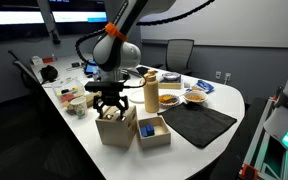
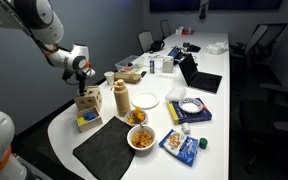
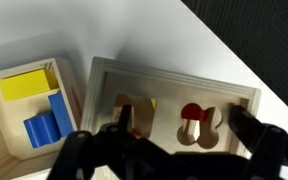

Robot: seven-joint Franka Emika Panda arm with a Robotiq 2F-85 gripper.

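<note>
A light wooden box [image 1: 116,128] stands near the table's left edge, with my gripper [image 1: 111,103] right over its top. Looking down in the wrist view, the box [image 3: 171,80] shows a raised rim and a top with cutouts; brown and yellow show through one on the left, dark red through the rounded ones on the right. My gripper is open, its dark fingers [image 3: 246,128] spread across the box's top. Nothing shows held between them. Whether the fingertips touch the box cannot be told.
Beside the box, an open wooden tray [image 3: 72,95] holds a yellow block [image 3: 24,84] and blue blocks [image 3: 42,129]. A tall tan bottle [image 2: 122,98], a dark mat [image 2: 105,151] and bowls [image 2: 141,137] stand nearby. White table shows in front of the mat.
</note>
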